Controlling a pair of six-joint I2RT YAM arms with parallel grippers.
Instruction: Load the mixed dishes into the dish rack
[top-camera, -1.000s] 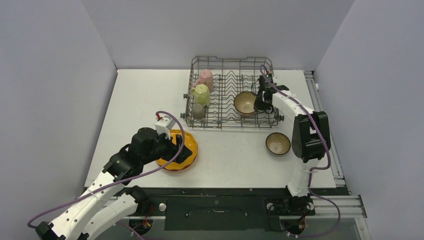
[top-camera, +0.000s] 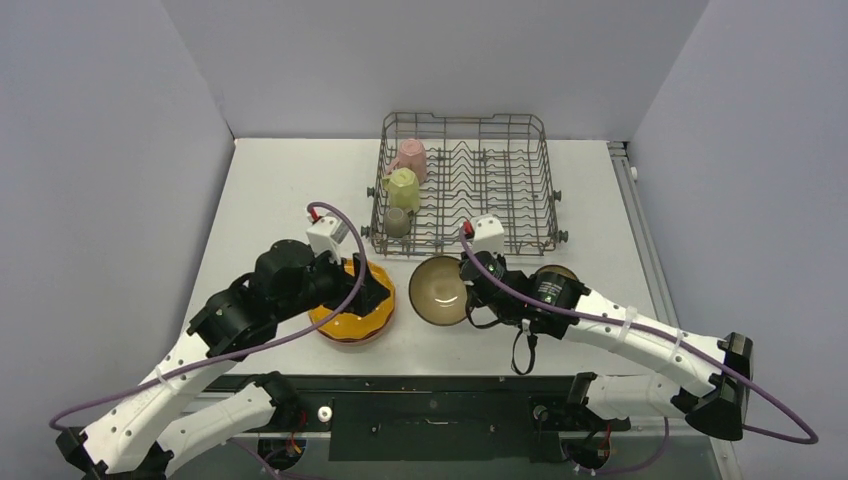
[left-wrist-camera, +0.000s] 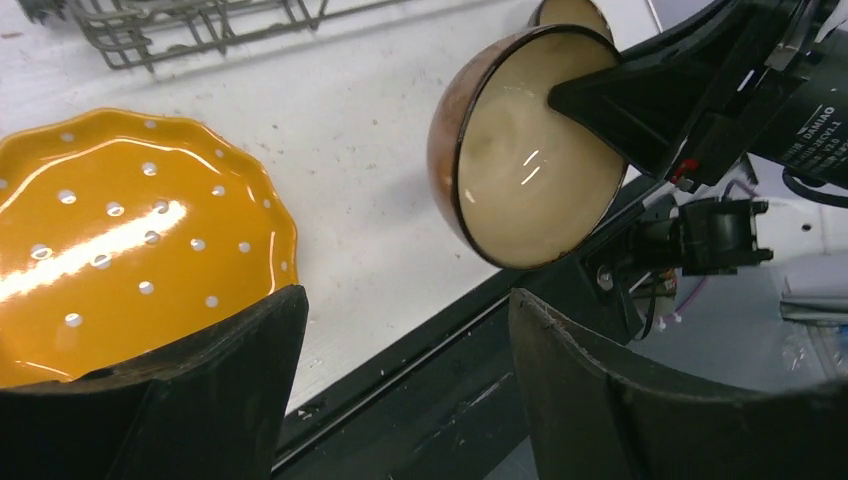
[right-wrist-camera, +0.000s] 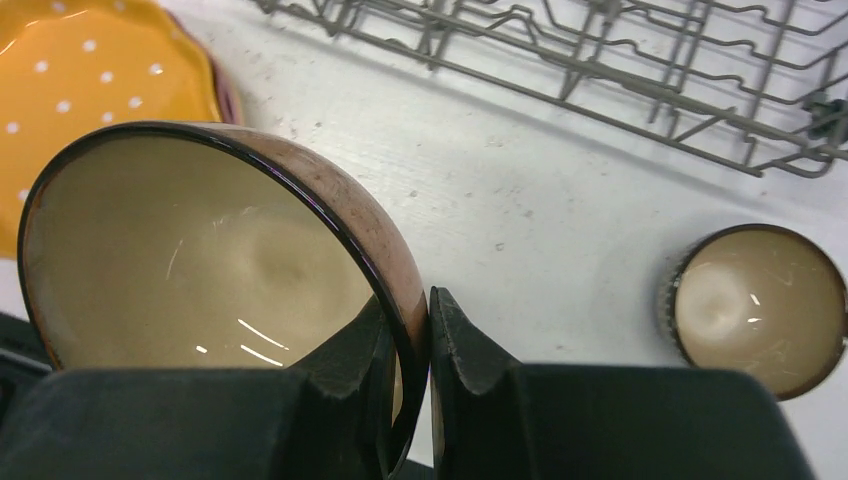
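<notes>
A beige bowl with a brown outside (top-camera: 437, 291) hangs tilted over the front of the table, its rim pinched in my right gripper. In the left wrist view the same bowl (left-wrist-camera: 535, 150) shows its inside. Over the orange dotted plate (left-wrist-camera: 150, 230) my left gripper stands open, nothing between its fingers. Beneath that plate another dish edge shows. A second, smaller beige bowl (right-wrist-camera: 755, 305) sits on the table at the right. The dish rack (top-camera: 490, 180) holds a pink mug (top-camera: 411, 157), a green mug (top-camera: 402, 190) and a grey cup (top-camera: 397, 222) along its left side.
The middle and right of the rack are empty. Bare white table (top-camera: 290, 200) lies left of the rack. Grey walls close in the back and sides, and a dark front edge (top-camera: 430, 385) bounds the table.
My right arm has lifted the bowl out of the rack and swung it forward and left, over the table near the orange plate. My left arm has barely moved.
</notes>
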